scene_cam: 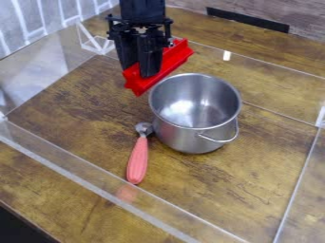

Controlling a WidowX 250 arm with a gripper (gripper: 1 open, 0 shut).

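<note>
My gripper point(143, 68) is raised above and behind the steel pot, shut on a red block point(165, 63), which it holds tilted up off the table at the upper middle. The metal pot point(195, 128) with a wire handle stands right of centre. In front of it lies a utensil with a pink handle point(137, 161), its metal head near the pot's left side.
The wooden table point(70, 123) is bare to the left and to the right of the pot. Clear panels edge the workspace at the left and front, and a dark strip runs along the back.
</note>
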